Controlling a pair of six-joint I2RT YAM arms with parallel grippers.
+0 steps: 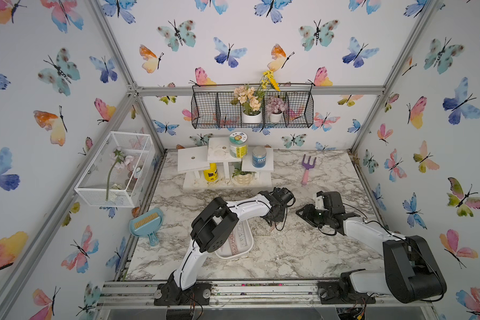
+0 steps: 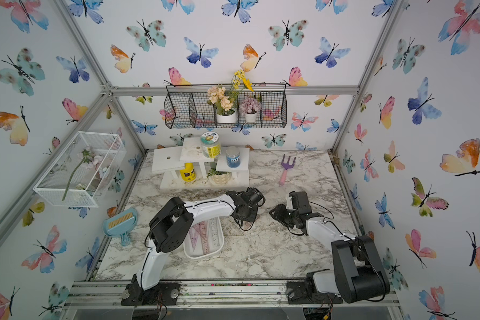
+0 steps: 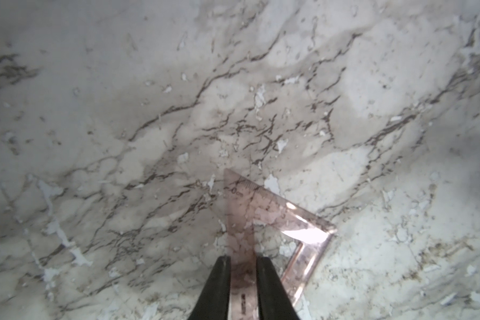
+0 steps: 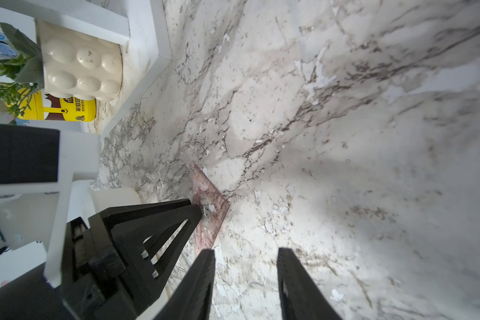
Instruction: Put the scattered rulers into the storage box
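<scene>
A clear pink triangular ruler (image 3: pixel 274 210) lies on the marble table, beneath my left gripper. The gripper's fingers stand a narrow gap apart, and one strip of the ruler shows in that gap; no firm hold on it is visible. In the right wrist view the same ruler (image 4: pixel 218 212) lies at the left fingertips, partly hidden by them. The white storage box (image 2: pixel 222 240) sits under the left arm, with pink rulers (image 2: pixel 204 234) inside. My right gripper is open and empty above the table, right of the ruler.
White shelf steps (image 1: pixel 193 159) with cans and a plant stand behind the left gripper. A purple garden fork (image 1: pixel 306 169) lies at the back right, a blue dustpan (image 1: pixel 146 224) at the left. Front and right table areas are otherwise clear.
</scene>
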